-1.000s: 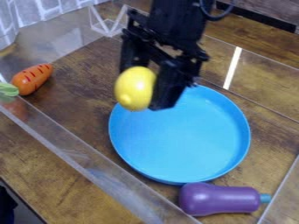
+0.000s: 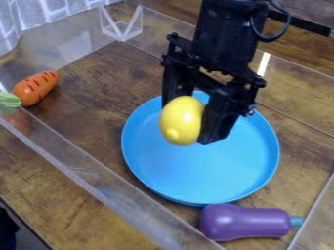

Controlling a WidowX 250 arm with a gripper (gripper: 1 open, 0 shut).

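A black gripper (image 2: 201,104) hangs over a blue plate (image 2: 222,171), shut on a yellow egg-shaped object (image 2: 183,121). The object is in front of the plate's upper left part as seen from the camera; whether it touches the plate cannot be told.
An orange toy carrot (image 2: 37,86) lies at the far left, and a purple toy eggplant (image 2: 245,222) lies at the lower right, below the plate. Clear walls border the wooden surface (image 2: 92,59). Bare wood shows at the upper left and on the right.
The gripper has moved rightward and lower in the view, carrying the yellow object from the plate's upper left edge farther in over it. The plate, carrot and eggplant have stayed put.
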